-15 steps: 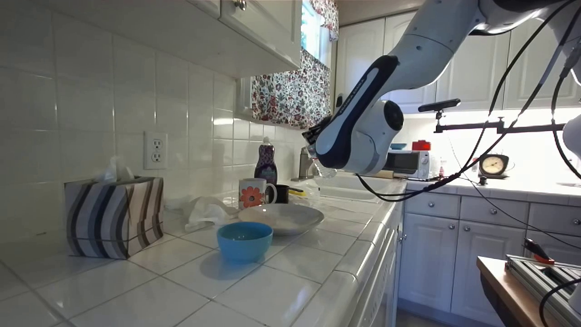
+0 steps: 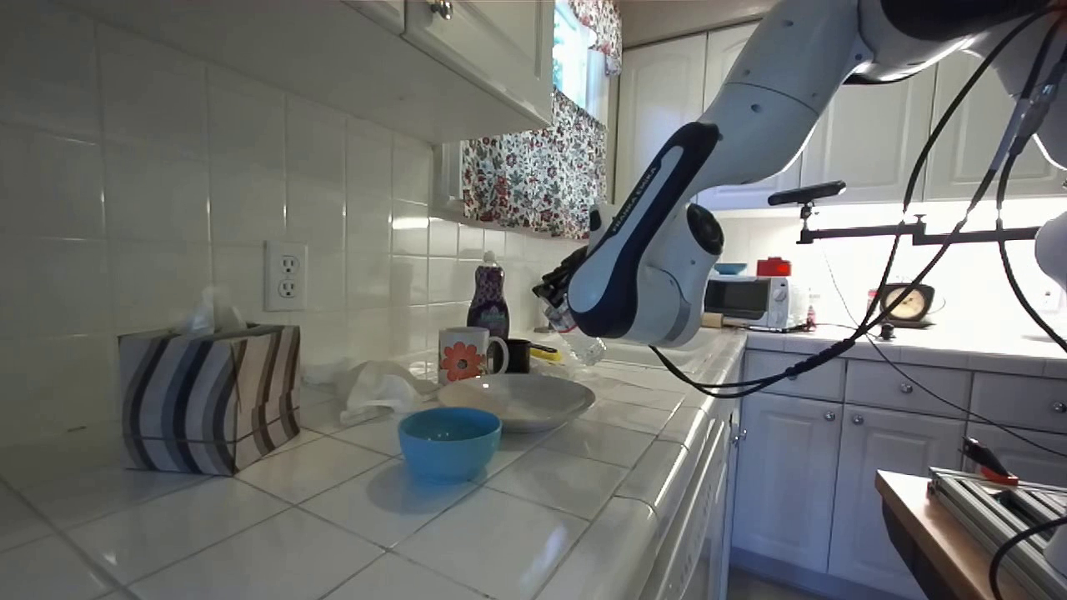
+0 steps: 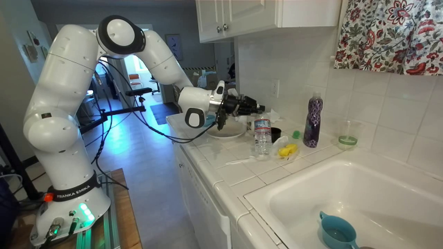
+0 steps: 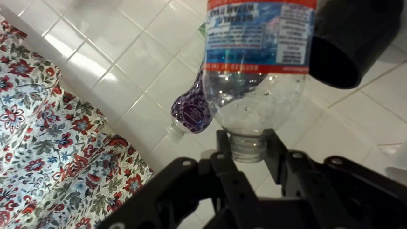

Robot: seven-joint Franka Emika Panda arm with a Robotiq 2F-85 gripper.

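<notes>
A clear plastic bottle (image 4: pixel 255 42) with a red and blue label fills the upper part of the wrist view. My gripper is shut on its narrow neck, one finger on each side. In exterior view 2 the bottle (image 3: pixel 262 135) hangs upright under the gripper (image 3: pixel 260 111), its base close to the counter; whether it touches is hard to tell. Most of the bottle is hidden behind the arm in exterior view 1, where only a clear part (image 2: pixel 583 348) shows.
Near the bottle stand a black cup (image 3: pixel 275 135), a purple soap bottle (image 3: pixel 313 120) and a yellow item (image 3: pixel 287 150). A plate (image 2: pixel 515 400), a blue bowl (image 2: pixel 450 443), a flowered mug (image 2: pixel 465 355) and a tissue box (image 2: pixel 210 400) are farther along. The sink (image 3: pixel 299 186) holds a teal cup (image 3: pixel 338 232).
The arm has come down and slightly left in exterior view 1, and the bottle has come lower with it. The counter's other objects stay where they were.
</notes>
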